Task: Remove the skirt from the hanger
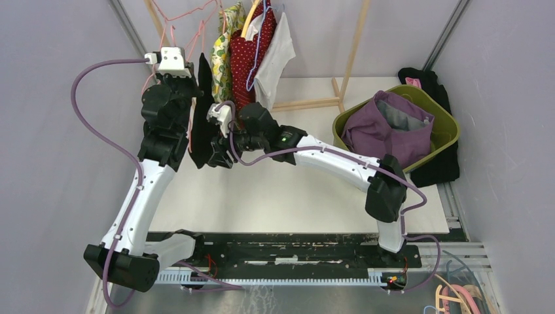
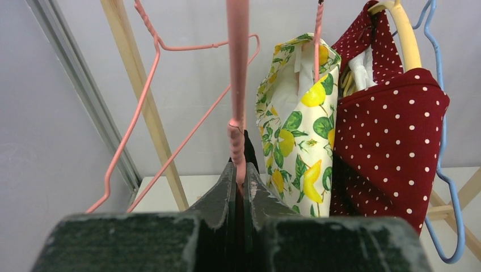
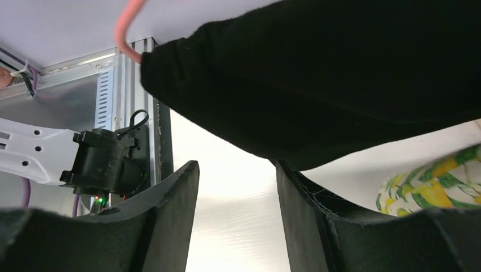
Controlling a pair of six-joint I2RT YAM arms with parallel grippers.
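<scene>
The black skirt (image 1: 205,85) hangs at the left of the rack, and its dark cloth (image 3: 295,90) fills the upper part of the right wrist view. A pink hanger (image 2: 238,141) runs down into my left gripper, whose fingers are shut on it. In the right wrist view a pink hanger end (image 3: 129,48) reaches the skirt's corner. My right gripper is open beside the skirt, with nothing gripped; the cloth's lower tip comes close to one finger (image 3: 300,195). From above, the right gripper (image 1: 222,157) overlaps the skirt's lower part.
A lemon-print garment (image 2: 300,130) and a dotted maroon garment (image 2: 391,147) hang close by on the right, with a blue hanger (image 2: 451,226) beyond them. An olive basket (image 1: 451,127) holding purple cloth stands at the right. The table (image 1: 281,203) is clear in front.
</scene>
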